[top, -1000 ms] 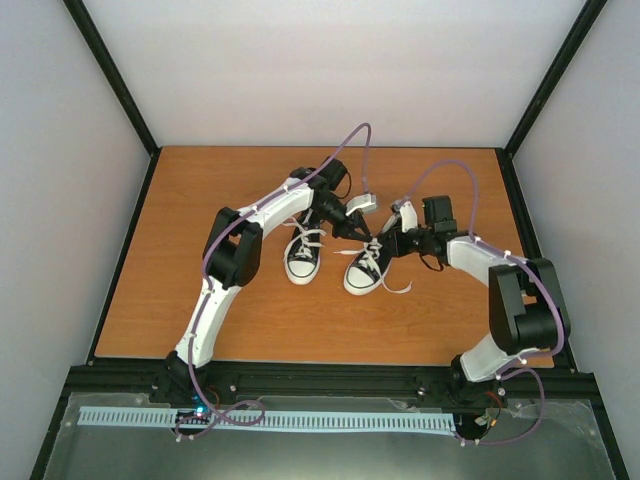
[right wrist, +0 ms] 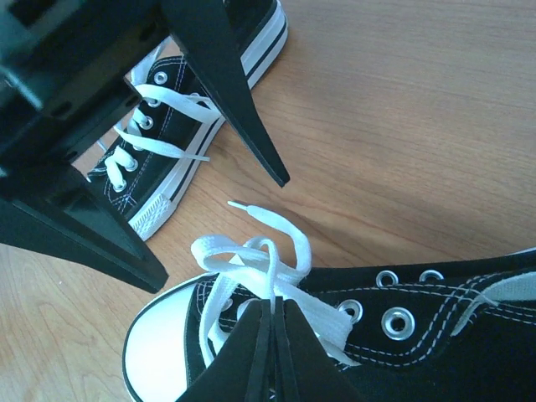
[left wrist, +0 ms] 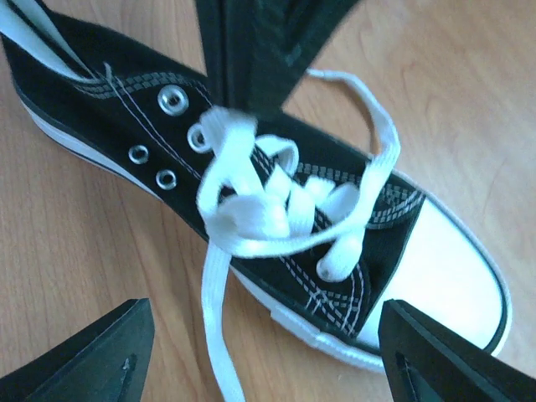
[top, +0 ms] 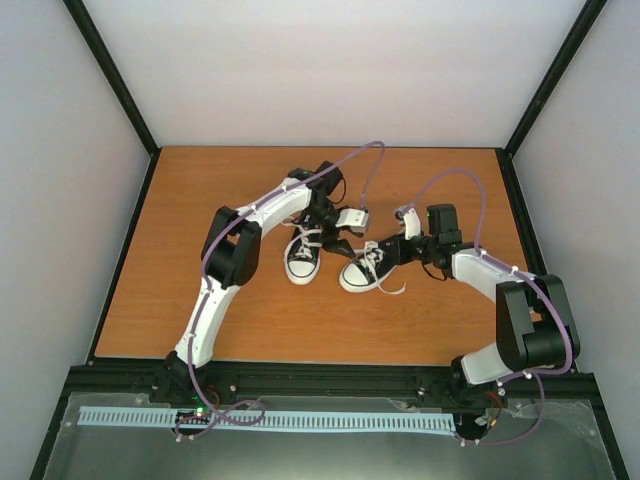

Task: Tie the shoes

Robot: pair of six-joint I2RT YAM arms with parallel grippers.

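The right-hand black shoe [top: 372, 265] with white toe and laces lies tilted, toe toward the front left. A looped knot of white lace [left wrist: 268, 213] sits over its tongue, one loose end trailing on each side. My right gripper is shut on a strand of white lace at this knot. Just off the toe, my left gripper [top: 352, 243] stands open, its fingers [left wrist: 96, 356] wide apart with nothing between them. The left-hand black shoe [top: 302, 255] rests on the table, its white laces [right wrist: 167, 126] lying loose across it; the left arm partly covers it.
Bare brown table [top: 300, 325] lies in front of both shoes. A narrow gap of table separates the two shoes, with the left gripper above it. Purple cables [top: 470, 172] arc over both arms.
My left gripper has opened and drawn back slightly from the knot. The right-hand shoe has turned, its toe swinging left. Earlier, the right gripper shifted slightly right; the left-hand shoe stays put.
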